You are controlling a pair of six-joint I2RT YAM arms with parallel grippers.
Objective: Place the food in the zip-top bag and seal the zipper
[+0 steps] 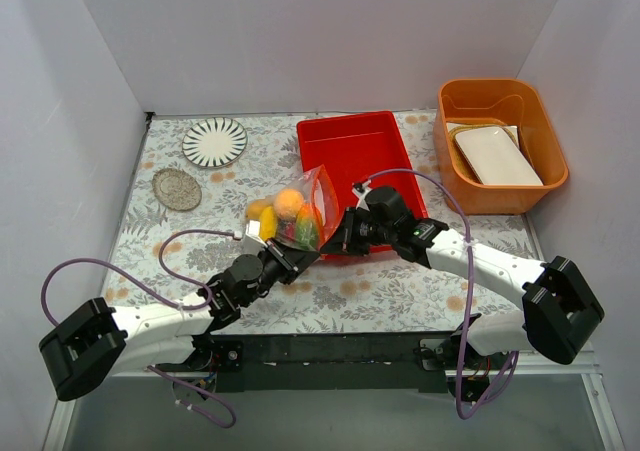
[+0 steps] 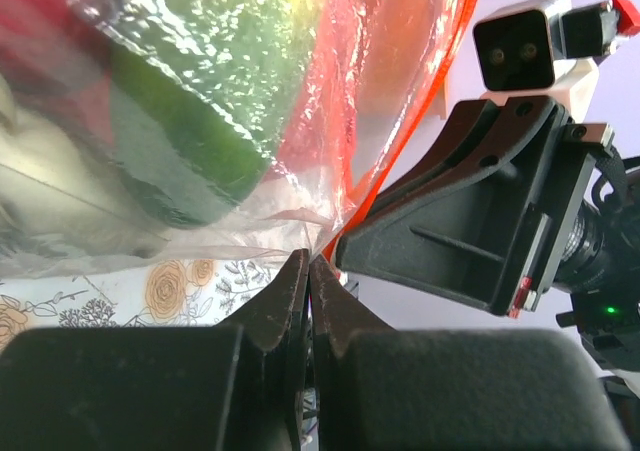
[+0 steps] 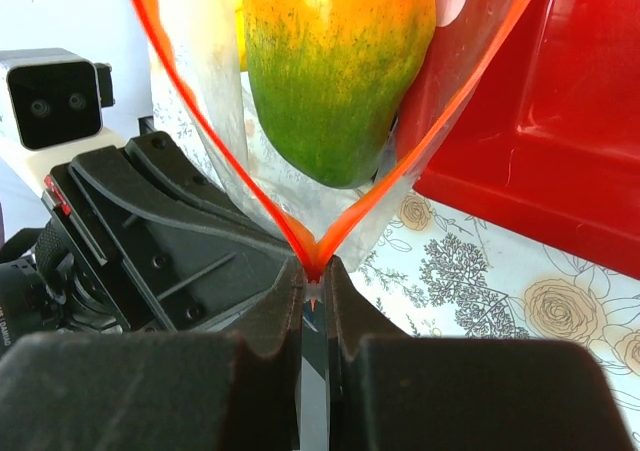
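A clear zip bag with an orange zipper [image 1: 318, 186] holds fruit, including an orange round fruit [image 1: 289, 204] and a green-orange papaya [image 3: 335, 71]. My left gripper is shut at the bag's lower edge, pinching thin plastic. My right gripper sits at the point where the two orange zipper strips meet, its fingers close together on that strip end. In the top view both grippers are nearly touching at the bag's front right.
A red tray [image 1: 350, 141] lies behind the bag, an orange bin [image 1: 470, 201] with plates at the back right, two plates [image 1: 214, 141] at the back left. The table front is clear.
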